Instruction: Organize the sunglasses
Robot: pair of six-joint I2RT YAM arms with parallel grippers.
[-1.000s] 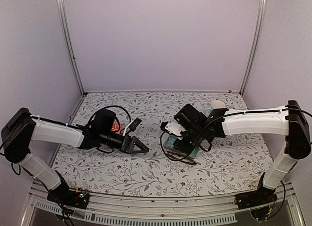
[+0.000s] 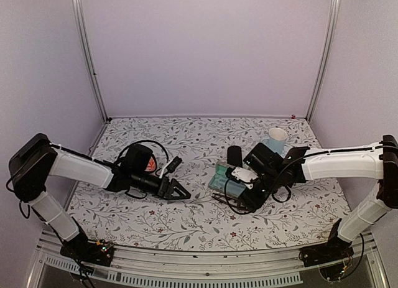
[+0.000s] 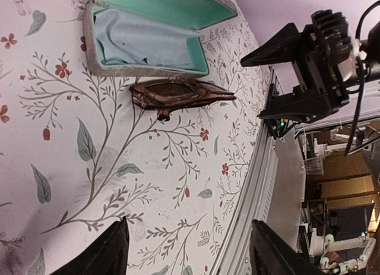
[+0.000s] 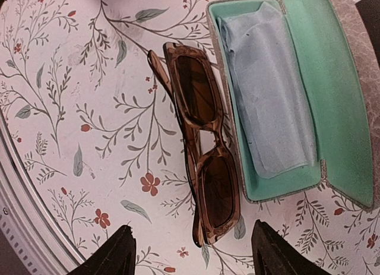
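Note:
Brown folded sunglasses lie on the floral cloth against the front wall of an open mint case with a pale cloth inside; in the left wrist view they sit just below that case [image 3: 95, 49]. My right gripper hovers over the lower end of the sunglasses with fingers apart and nothing between them; in the top view it is low over the case's front. My left gripper [image 2: 174, 188] stands open to the left of the case, with only bare cloth between its fingers in its wrist view.
A dark oblong [image 2: 234, 154] lies behind the case and a light blue mug [image 2: 277, 139] stands at back right. A red object [image 2: 150, 165] is partly hidden by my left arm. The front middle of the table is clear.
My right arm has moved toward the front right, uncovering more of the mint case and the dark oblong. My left arm has shifted very slightly; the sunglasses lie in about the same place.

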